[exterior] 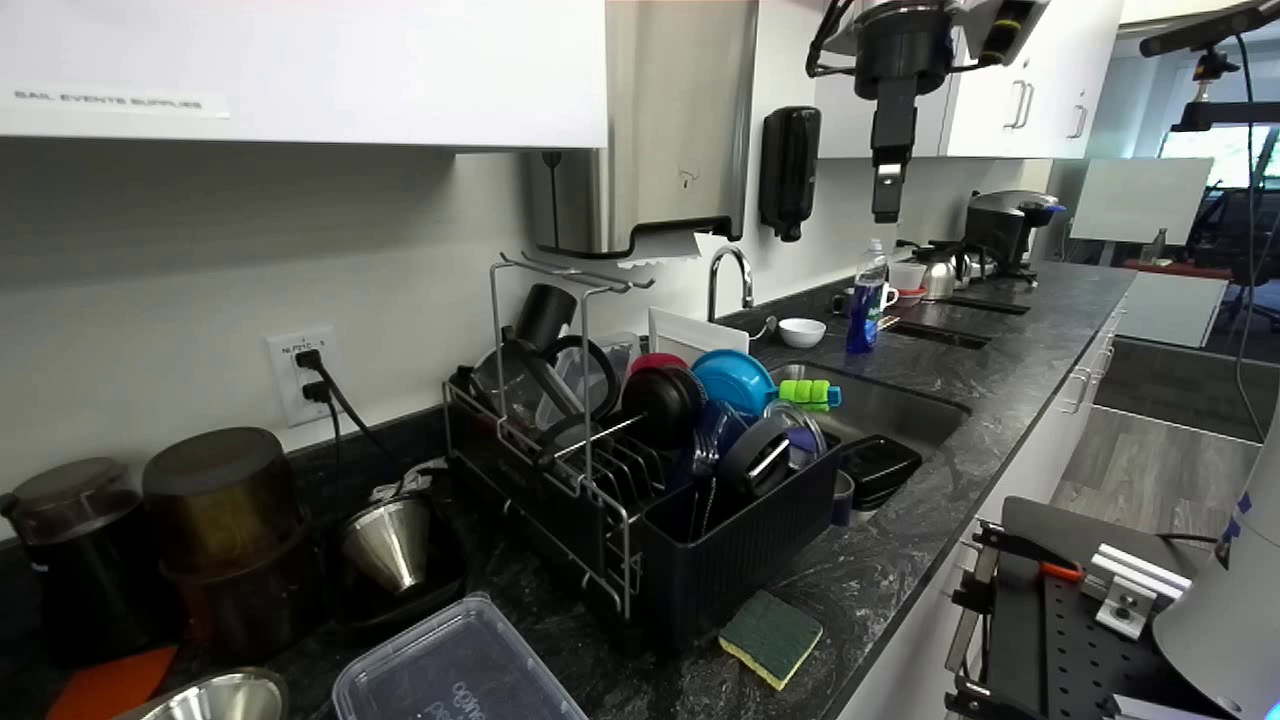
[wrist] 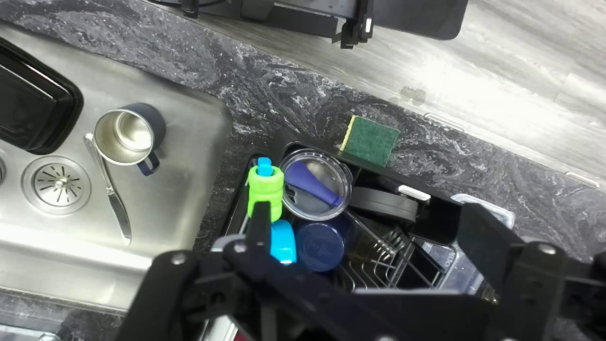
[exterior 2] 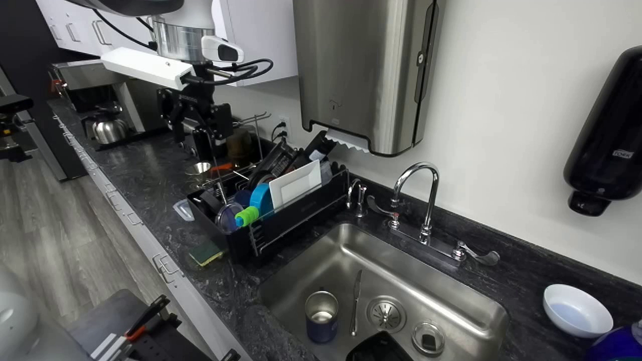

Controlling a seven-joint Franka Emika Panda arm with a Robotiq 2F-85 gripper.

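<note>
My gripper hangs high above the counter, its two fingers wide apart in the wrist view, with nothing visible between them. In exterior view 1 the gripper [exterior: 887, 198] shows edge-on, well clear of everything. Below it in the wrist view stands a black dish rack [wrist: 437, 219]. In the rack are a clear round lid [wrist: 332, 214], a blue cup [wrist: 319, 246], a green-handled blue item [wrist: 265, 190] and a dark pan or lid [wrist: 383, 203]. A green and yellow sponge [wrist: 372, 141] lies on the counter beside the rack.
The steel sink [exterior 2: 475, 301] holds a dark blue mug [exterior 2: 321, 328], a knife [exterior 2: 355, 304] and a black container [exterior 2: 379, 349]. A white bowl [exterior 2: 578, 310] sits right of it. Cabinets [exterior: 300, 72] and a towel dispenser [exterior: 681, 108] overhang the counter. The front counter strip is mostly bare.
</note>
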